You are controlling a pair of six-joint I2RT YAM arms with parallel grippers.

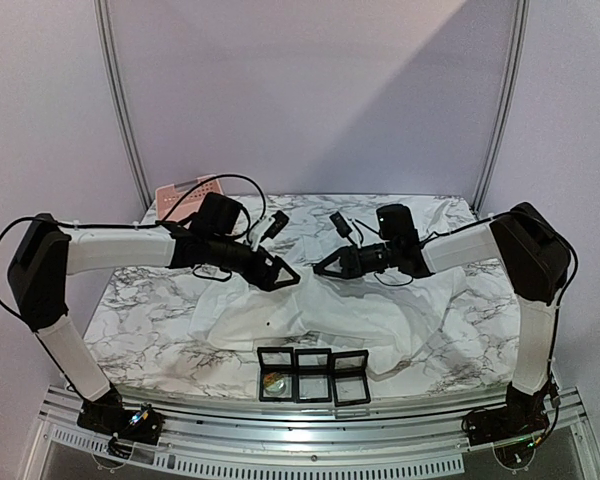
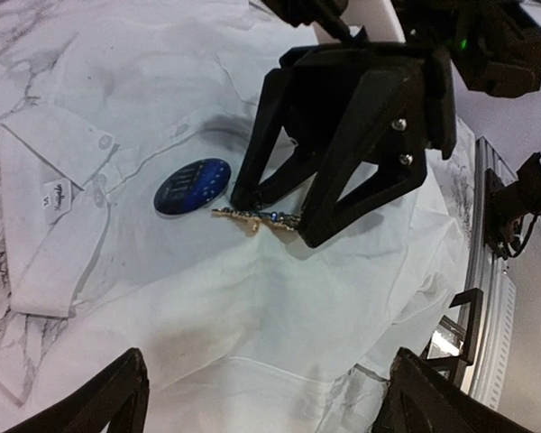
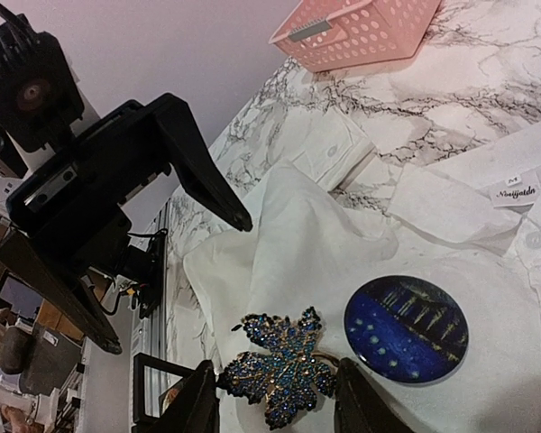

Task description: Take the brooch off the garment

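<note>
A jewelled, butterfly-like brooch [image 3: 279, 370] in blue and gold is held between the fingertips of my right gripper, which is shut on it. Below the brooch, in the left wrist view, the white garment [image 2: 225, 289] rises in a fold up to it; whether the pin still passes through the cloth cannot be told. A dark blue oval piece [image 3: 406, 329] with golden streaks and pale dots is close by, over the garment. My left gripper stands open facing the brooch, a short way off, with nothing between its fingers.
A black case [image 1: 313, 388] with several open compartments lies at the table's front edge; its left one holds something small and shiny. A pink basket [image 1: 185, 197] stands at the back left. Marble tabletop [image 1: 140, 325] shows bare around the garment.
</note>
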